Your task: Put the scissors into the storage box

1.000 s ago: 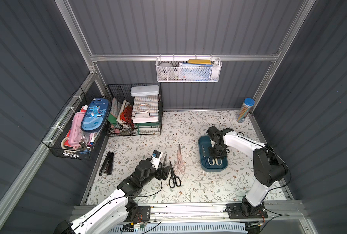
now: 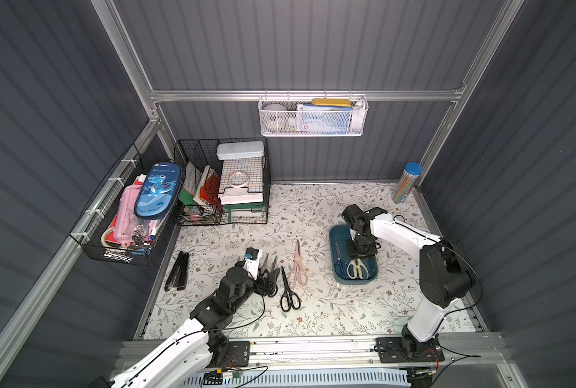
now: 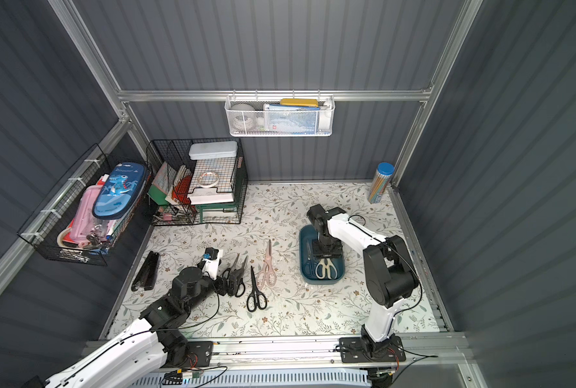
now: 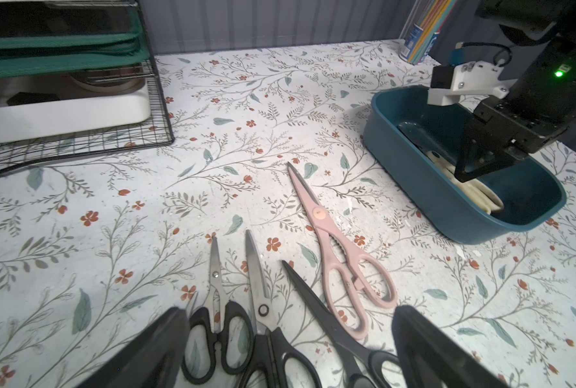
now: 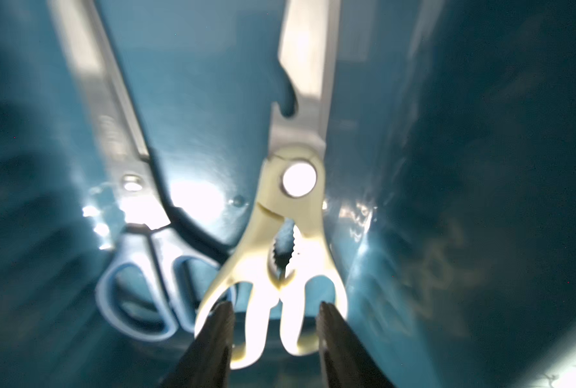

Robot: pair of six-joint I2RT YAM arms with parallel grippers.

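Note:
In the teal storage box (image 4: 397, 161) lie cream-handled scissors (image 5: 294, 213) and a second pair with pale handles (image 5: 165, 291). My right gripper is above them, fingers apart around the cream handles, nothing visibly gripped. On the table lie pink scissors (image 4: 320, 216), black scissors (image 2: 288, 297) and more dark-handled pairs (image 4: 263, 309). My left gripper is open just above these dark pairs, at the left of the box.
Wire baskets of stationery stand at the back left (image 2: 197, 155), a stapler (image 2: 178, 270) at the left, a tube (image 2: 404, 184) at the back right. The table's middle back is clear.
My left gripper has moved slightly left and back toward the robot's side. My right gripper has risen slightly, uncovering more of the cream handles.

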